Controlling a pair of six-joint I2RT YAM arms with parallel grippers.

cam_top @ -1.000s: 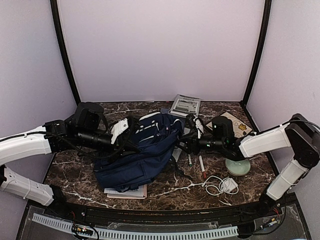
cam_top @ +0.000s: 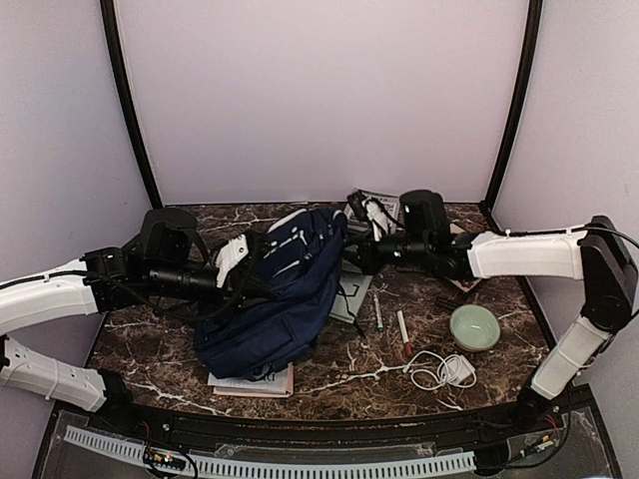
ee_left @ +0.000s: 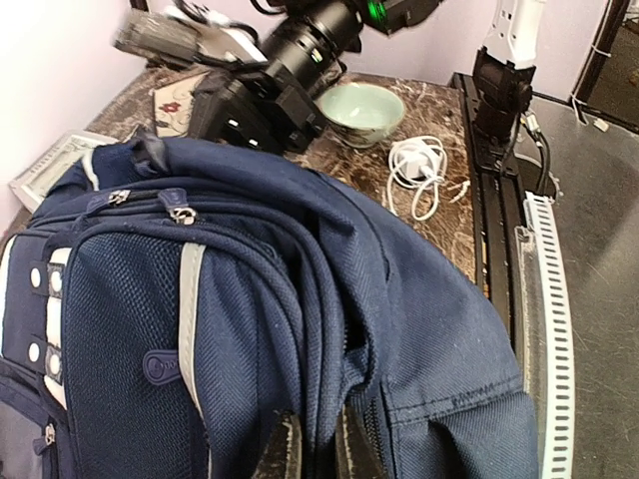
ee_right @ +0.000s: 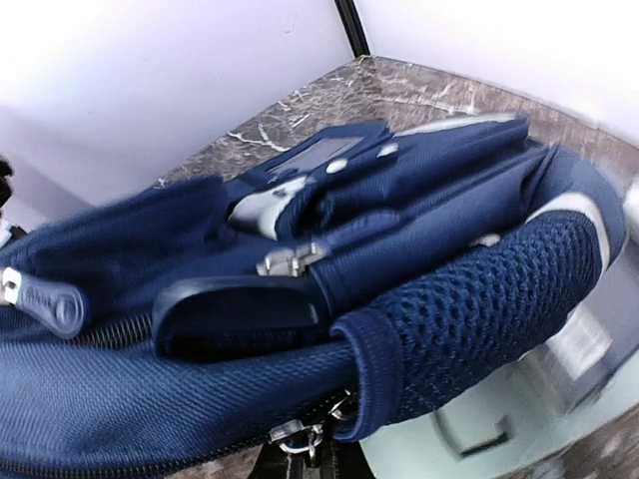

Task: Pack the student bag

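The navy student bag [cam_top: 268, 324] lies tilted in the middle of the table, its blue fabric filling most of both wrist views. In the left wrist view, my left gripper is shut on a piped fabric edge of the bag. My right gripper is at the bag's far right corner, its fingers together on a zipper pull [ee_right: 314, 439] just below the mesh side pocket [ee_right: 489, 289]. Most of that pull is hidden between the fingers. The right wrist view is blurred.
Right of the bag lie two markers [cam_top: 404, 329], a white charger with cable [cam_top: 457, 370] and a pale green bowl [cam_top: 474, 327]. Books [cam_top: 253, 385] stick out under the bag's front. A boxed item [ee_left: 55, 165] lies behind, partly covered by the bag in the left wrist view.
My right gripper has moved left and back in the top view, the bag's right corner shifting with it. The left gripper keeps its hold, almost unmoved.
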